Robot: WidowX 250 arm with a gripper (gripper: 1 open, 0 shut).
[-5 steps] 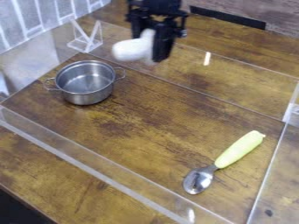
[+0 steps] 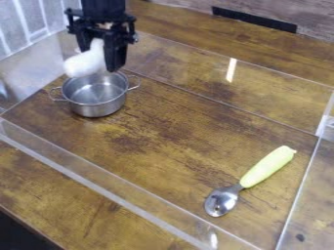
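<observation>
My black gripper [image 2: 94,43] is at the upper left, shut on a white object [image 2: 86,59] that it holds just above a small steel pot [image 2: 94,98] with two handles. The white object's exact shape is hard to tell. It overlaps the pot's back rim in this view.
A spoon with a pale yellow handle [image 2: 267,168] lies at the front right of the wooden table [image 2: 170,146]. Clear plastic walls edge the work area. The middle of the table is clear.
My gripper has moved left with the white object, from above the table's back middle to over the pot. The pot and spoon have stayed put.
</observation>
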